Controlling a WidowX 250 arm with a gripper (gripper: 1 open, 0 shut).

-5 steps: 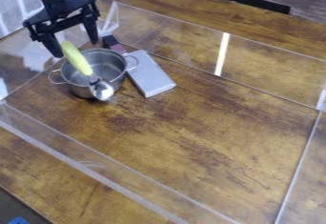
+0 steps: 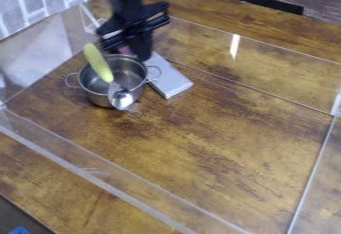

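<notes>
A steel pot with two handles stands at the left of the table. A utensil with a pale yellow handle and a rounded silver end rests in it, leaning across the pot. My dark gripper is blurred, above and behind the pot on the right side of the handle, apart from it; its fingertips are too blurred to show their state clearly.
A light grey flat slab lies right of the pot, partly behind the gripper. The wooden table is clear to the right and front, with clear strips along its edges.
My gripper has moved right from above the utensil's handle at the left to behind the pot, near the grey slab. The utensil remains in the pot.
</notes>
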